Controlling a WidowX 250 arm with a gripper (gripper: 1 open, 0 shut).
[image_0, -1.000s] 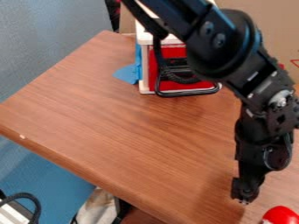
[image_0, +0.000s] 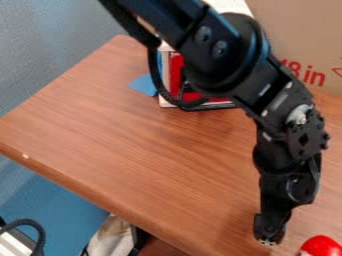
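Observation:
The black robot arm reaches down from the top of the view to its gripper (image_0: 271, 225), which hangs low over the right part of the wooden table. A red rounded object (image_0: 321, 247) lies at the lower right edge, to the right of and below the gripper. Whether the fingers are open or shut cannot be made out.
A red and white box (image_0: 175, 90) with a blue cloth (image_0: 144, 84) stands at the back, partly behind the arm. A cardboard panel (image_0: 301, 30) fills the upper right. The table's left part is clear. A blue floor (image_0: 54, 205) shows beyond its edge.
The arm has shifted a little to the left, and the gripper sits slightly lower in the view than a second ago. The red object has not visibly moved.

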